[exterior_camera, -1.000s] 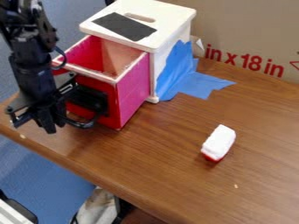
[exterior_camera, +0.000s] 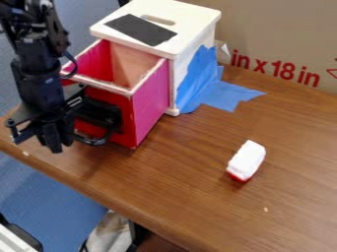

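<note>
A small cabinet with a white body and dark panel on top has a red and pink drawer pulled well out toward the front left. My black gripper is low at the drawer's front, over the table's left edge; whether its fingers are open or shut is hard to tell. A white and red brush-like block lies on the wooden table to the right.
Blue tape runs from the cabinet's side onto the table. A cardboard box stands behind. The table's middle and front right are clear; its left edge drops to a blue floor.
</note>
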